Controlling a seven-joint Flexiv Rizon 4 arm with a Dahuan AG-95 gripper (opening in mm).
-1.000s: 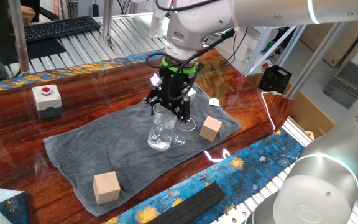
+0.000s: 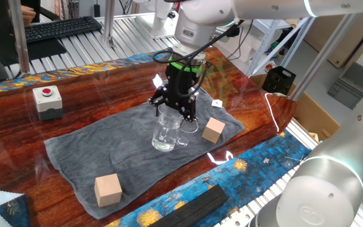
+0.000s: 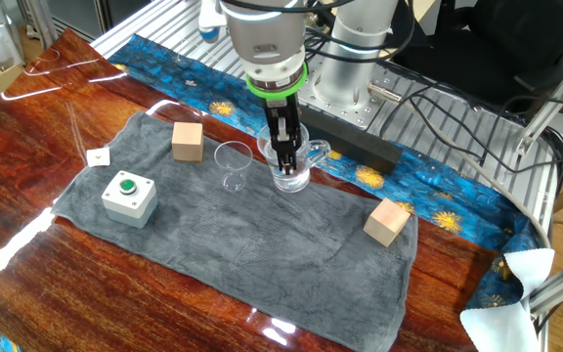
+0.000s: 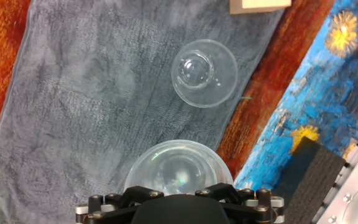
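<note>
A clear glass mug (image 2: 164, 140) hangs or stands upright at the towel, under my gripper (image 2: 174, 112). The gripper points down with its fingers spread about the mug's upper part and appears shut on it; the pads' contact is hidden. In exterior view 2 the mug (image 3: 291, 182) is by the towel's edge, its handle to the right, a dark finger (image 3: 284, 156) in front of it. The wrist view shows its round rim just ahead of the gripper. Whether its base touches the towel is unclear. A small stemmed glass (image 4: 204, 73) stands close by.
A grey towel (image 3: 252, 244) covers the table's middle. On it are two wooden blocks (image 3: 188, 142). Button boxes stand nearby, one with a red button (image 2: 48, 102), another with a green button (image 3: 130, 199). A dark bar (image 2: 194, 208) lies on the blue cloth.
My gripper and the glass mug have shifted slightly to the right together in exterior view 1, closer to the stemmed glass. The blocks and towel stay put.
</note>
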